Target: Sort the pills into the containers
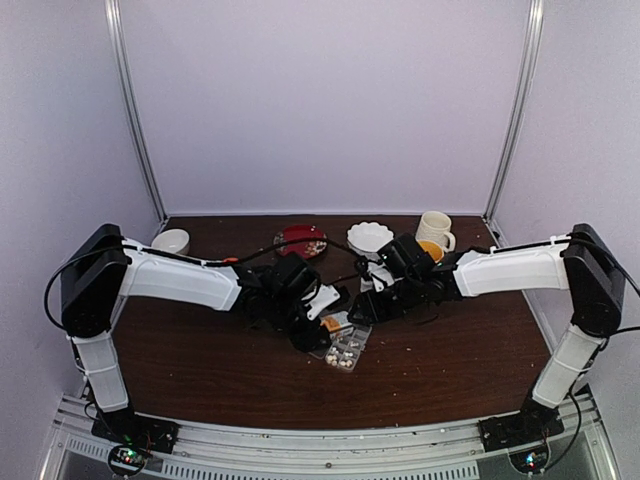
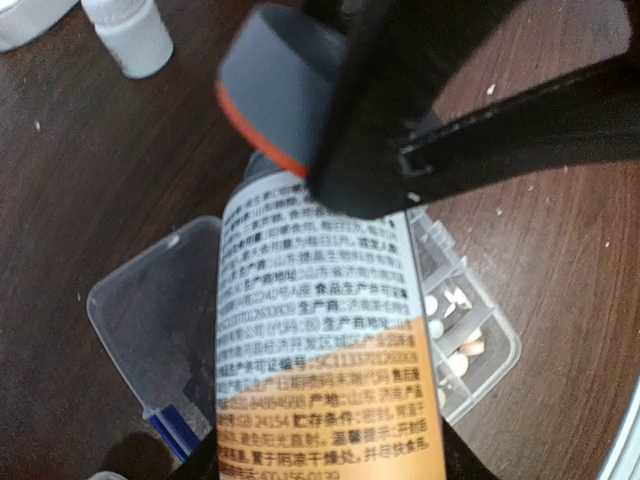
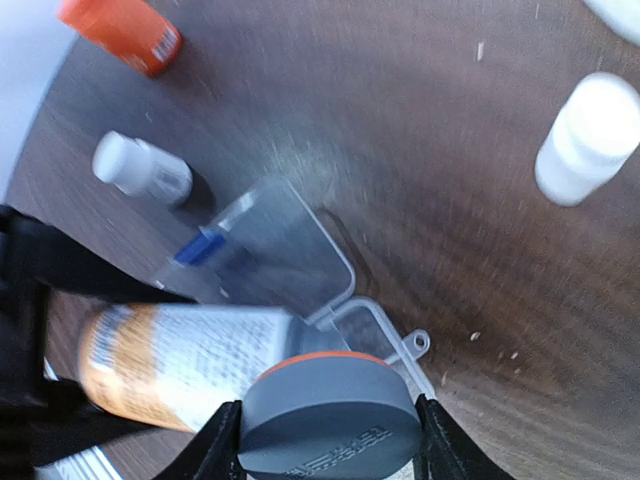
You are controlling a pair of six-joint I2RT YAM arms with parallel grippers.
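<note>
The grey-and-orange labelled bottle [image 2: 325, 300] stands between the fingers of my left gripper, which is part open and moving. In the right wrist view, my right gripper is shut on a grey cap [image 3: 330, 435] with an orange rim. The cap sits tilted at the bottle's neck; whether they still touch I cannot tell. Below them lies a clear pill box [image 2: 490, 325], its lid [image 2: 150, 300] folded open. White and tan pills [image 2: 458, 363] rest in its compartments, partly hidden behind the bottle.
A white bottle [image 3: 590, 140], a small white-capped bottle [image 3: 150, 170] and an orange bottle [image 3: 125, 35] stand around the box. Farther back are a red plate [image 1: 300, 240], a white dish [image 1: 369, 237], a mug [image 1: 436, 228] and a bowl [image 1: 171, 242]. The front table is clear.
</note>
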